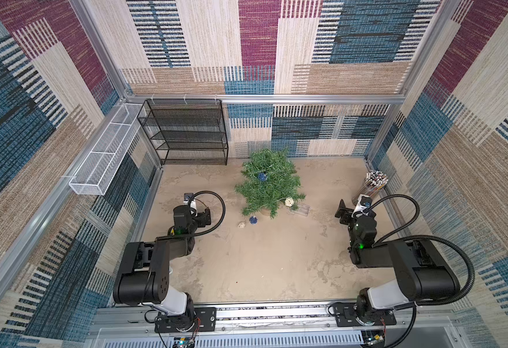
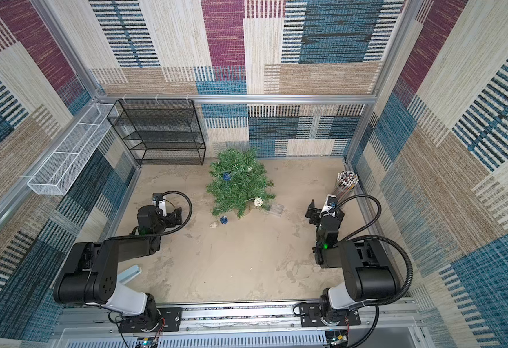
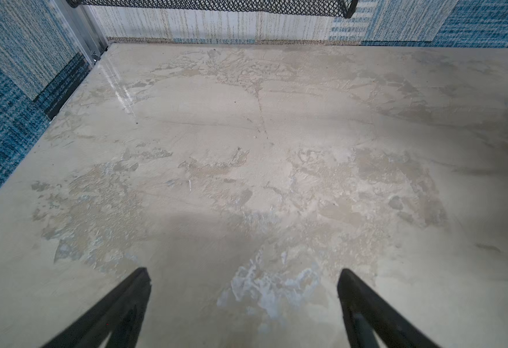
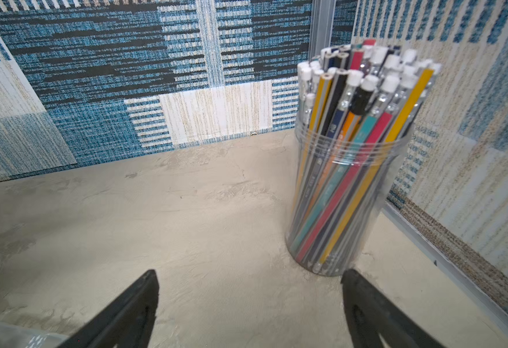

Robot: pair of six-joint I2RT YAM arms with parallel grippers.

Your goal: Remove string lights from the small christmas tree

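A small green Christmas tree (image 1: 268,177) stands at the back middle of the table, with a blue ornament (image 1: 262,176) and a cream ball (image 1: 289,201) among its branches; its light string is too fine to make out clearly. A blue ornament (image 1: 253,219) and a pale piece (image 1: 241,224) lie in front of it. My left gripper is open and empty over bare table, left of the tree. My right gripper is open and empty, right of the tree, facing the pencil cup.
A clear cup of pencils (image 4: 338,203) stands at the right. A clear box (image 1: 300,210) lies beside the tree. A black wire rack (image 1: 184,139) is at the back left, a white basket (image 1: 100,156) on the left wall. The front middle is clear.
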